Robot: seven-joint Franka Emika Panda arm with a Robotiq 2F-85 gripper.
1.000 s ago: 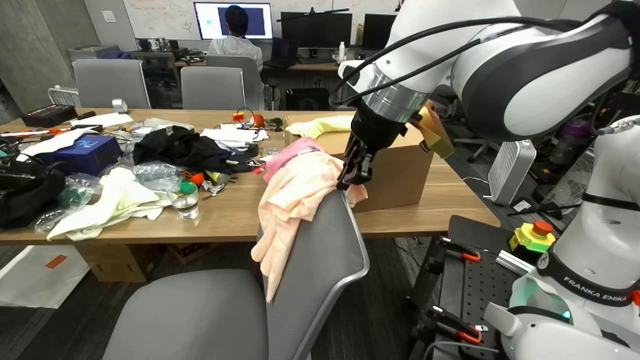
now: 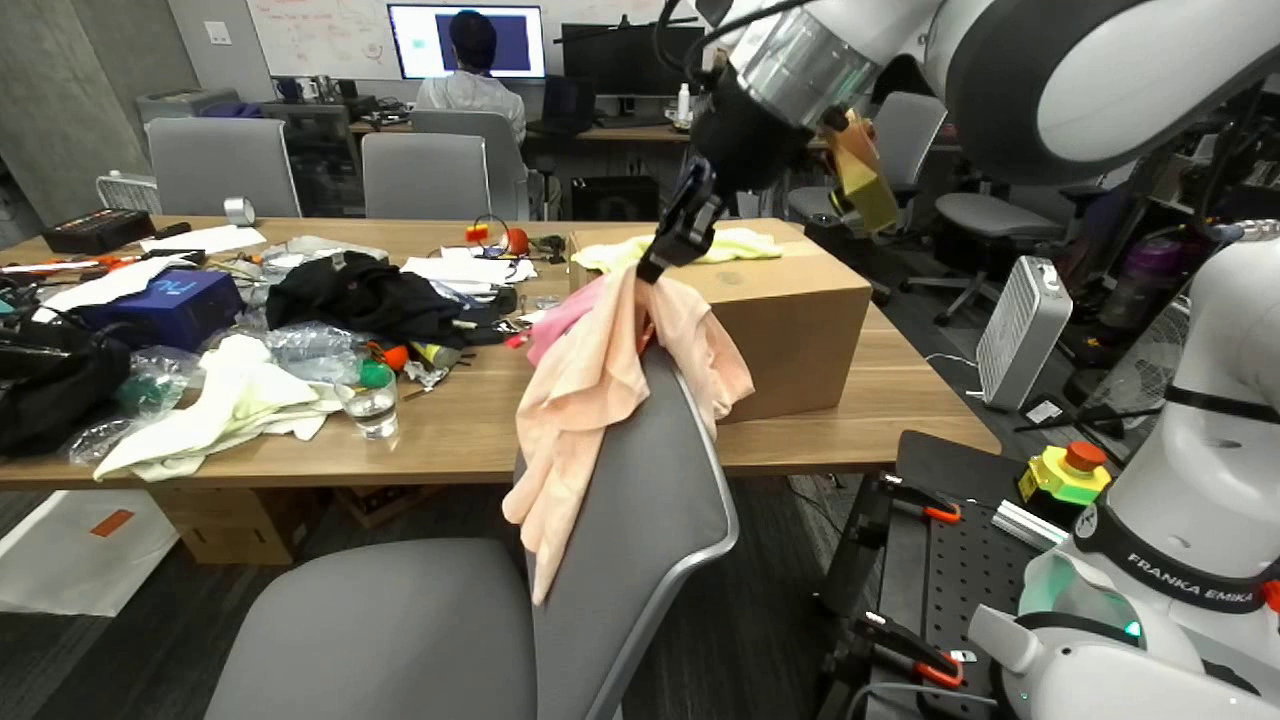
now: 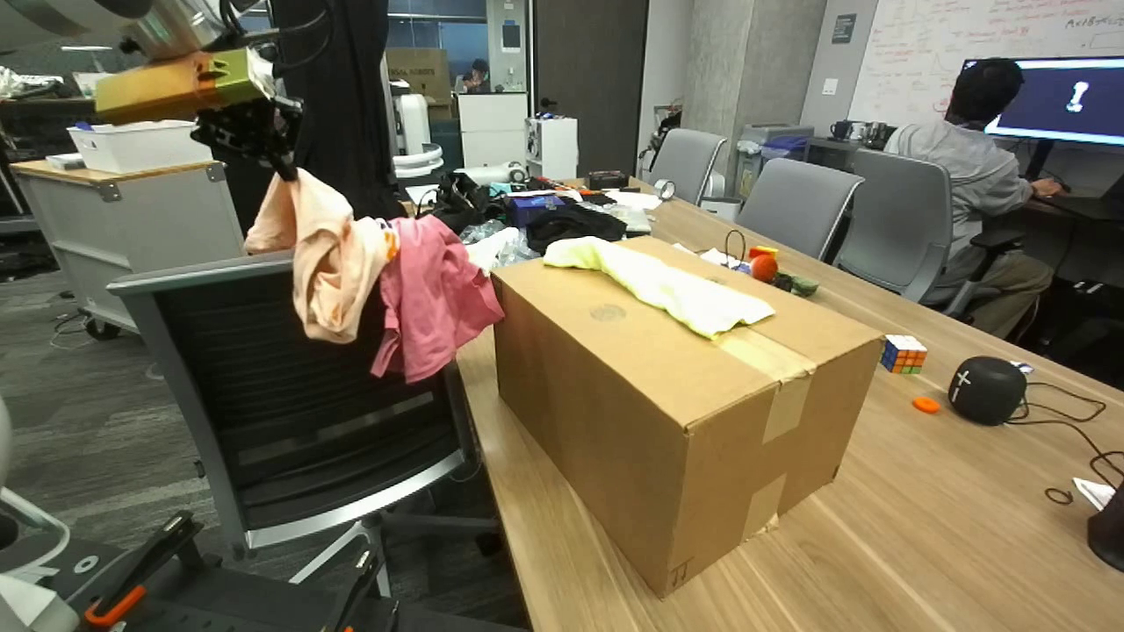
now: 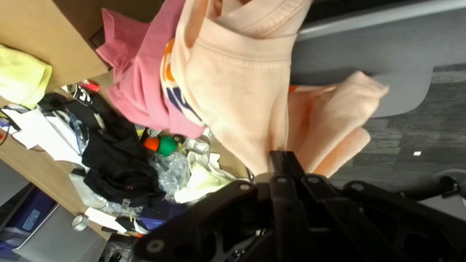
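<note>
A peach cloth [image 2: 584,404] hangs over the backrest of the grey chair [image 2: 630,516], part of it pulled up to a peak. At that peak my gripper [image 2: 649,274] is shut on a pinch of the fabric, above the chair's top edge. From the other side, the gripper [image 3: 286,173] also shows at the top of the raised cloth [image 3: 335,263]. A pink cloth [image 3: 434,295] droops beside it over the chair back. In the wrist view the fingertips [image 4: 276,156] meet at the peach fabric [image 4: 244,87]; an orange and navy print shows near the pink part.
Beside the chair a large cardboard box [image 3: 601,411] stands on the table, with a yellow cloth [image 3: 659,284] on top. Clutter including a black cloth [image 2: 360,292], a pale cloth [image 2: 234,402] and a glass [image 2: 373,408] covers the table's left side.
My gripper has moved up and left from the chair's top edge, drawing peach fabric into a raised peak. More of the cloth now hangs down on the right side of the chair back.
</note>
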